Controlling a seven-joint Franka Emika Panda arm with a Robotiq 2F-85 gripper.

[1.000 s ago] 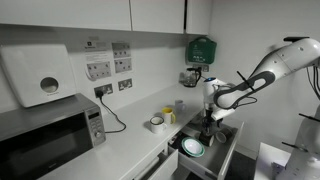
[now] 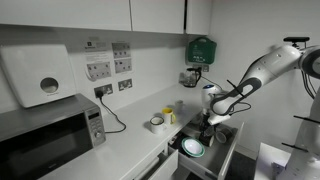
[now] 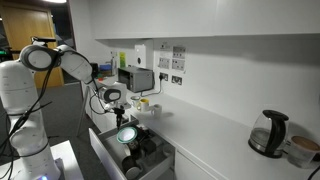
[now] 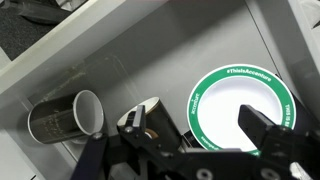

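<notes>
A white plate with a green rim [image 4: 197,105] lies in the open drawer, on the right of the wrist view. Two dark mugs lie on their sides there: one mug [image 4: 66,117] at the left, the other mug [image 4: 151,122] closer to the middle, partly covered by my gripper. My gripper is open above the drawer, its fingers spread, and one finger overlaps the plate's lower part in view. Part of the plate and part of a dark mug show between the fingers. From outside, the plate [image 2: 193,147] appears below the gripper [image 2: 207,126]; the gap in height is hard to judge.
Drawer walls [image 3: 105,153] surround the dishes closely. On the counter stand a white mug [image 2: 156,125] and a yellow mug [image 2: 169,116]. A microwave [image 2: 48,132] is farther along. The counter [image 3: 215,147] is largely clear before a kettle [image 3: 267,133].
The arm has come down a little towards the drawer over the last second. The plate and the counter mugs have stayed where they were.
</notes>
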